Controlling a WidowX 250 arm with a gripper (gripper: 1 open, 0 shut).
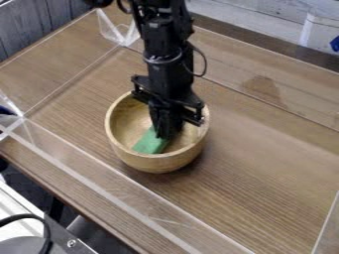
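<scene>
A round wooden bowl [143,159] sits on the wooden table. Inside it lies a green block [149,141], partly covered by the black gripper [166,129] that reaches down into the bowl from above. The fingertips are low in the bowl at the block; whether anything is between them is hidden.
The table [252,169] is mostly bare to the right and at the upper left. Clear plastic corner pieces sit at the upper left and left edge. A white object [320,30] is beyond the back right edge.
</scene>
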